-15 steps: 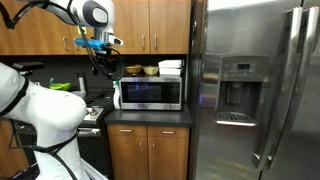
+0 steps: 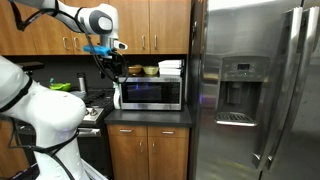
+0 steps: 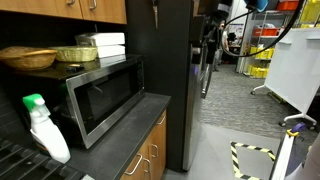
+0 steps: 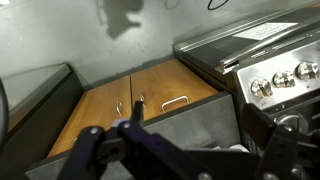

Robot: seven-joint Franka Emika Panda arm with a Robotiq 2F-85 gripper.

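Observation:
My gripper [image 2: 112, 74] hangs in the air in front of the upper cabinets, well above the counter. Its fingers stand apart in the wrist view, where the dark fingers [image 4: 128, 142] show along the bottom with nothing held between them. A white spray bottle with a green head [image 3: 46, 130] stands upright on the counter, left of the silver microwave [image 2: 151, 92]. Bowls [image 2: 151, 70] and stacked white containers [image 2: 171, 68] rest on top of the microwave.
Brown lower cabinets [image 2: 147, 155] with metal handles sit under the dark counter [image 3: 120, 132]. The stove's knobs [image 4: 283, 78] show in the wrist view. To the right stands a tall steel fridge [image 2: 240, 60]. Counter space in front of the microwave is clear.
Over the last second my gripper has shifted slightly right and down in the exterior view. The bottle, microwave and cabinets have stayed put.

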